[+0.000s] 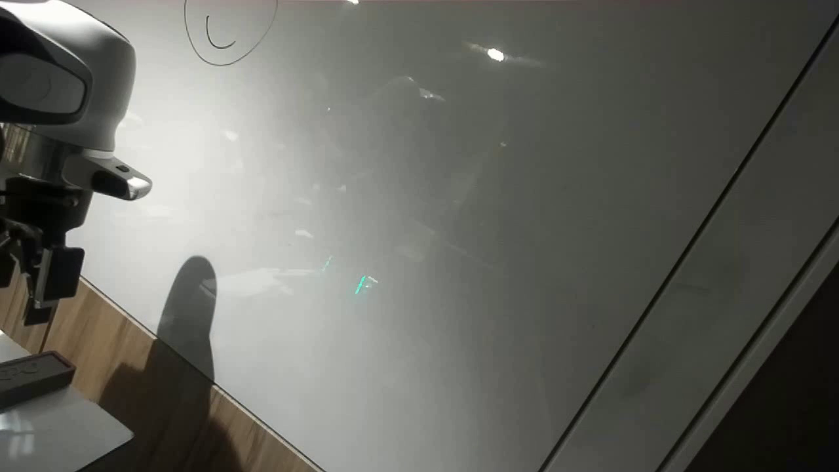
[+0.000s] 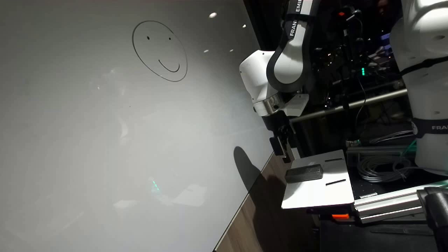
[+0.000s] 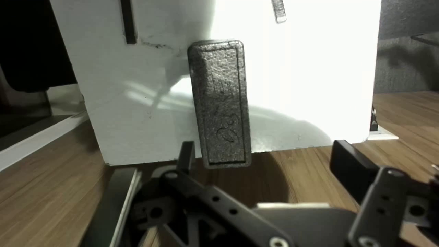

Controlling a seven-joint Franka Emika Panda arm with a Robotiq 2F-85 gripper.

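Note:
A dark grey, block-shaped eraser (image 3: 222, 103) lies flat on a white platform (image 3: 304, 82), its end reaching slightly past the platform's edge in the wrist view. My gripper is open, with a wide gap between its fingers and nothing held. In exterior view 2 the gripper (image 2: 285, 153) hangs just above the block (image 2: 304, 173), near its end by the board. On the whiteboard (image 2: 105, 138) a smiley face (image 2: 160, 51) is drawn in thin black line. Exterior view 1 shows the gripper (image 1: 43, 291) at the left, above the eraser (image 1: 35, 377), which is partly cut off by the frame.
Two dark strips, one of them a black strip (image 2: 336, 182), lie on the platform beside the block. Wood panelling (image 1: 102, 330) runs below the board. My arm's base and shoulder (image 2: 432, 84) and coiled cables (image 2: 384, 168) stand at the right of exterior view 2.

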